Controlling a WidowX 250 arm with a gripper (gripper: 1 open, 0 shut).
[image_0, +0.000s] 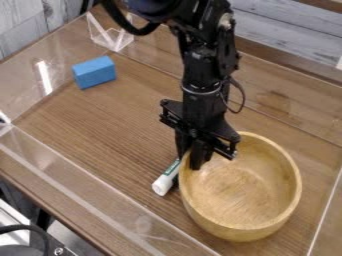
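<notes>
My black gripper (201, 148) reaches down from the top of the camera view to the rim of a wide yellow bowl (243, 201) at the lower right. It is shut, with its fingertips at the bowl's near-left upper rim; whether they grip the rim or something beside it is hard to see. A white and green tube-like object (166, 180) lies on the wooden table just left of the bowl, its upper end partly hidden by the gripper.
A blue block (94, 72) sits at the upper left, with a clear plastic holder (114, 32) behind it. The middle left of the table (94, 130) is clear. Cables and dark fittings are at the lower left edge.
</notes>
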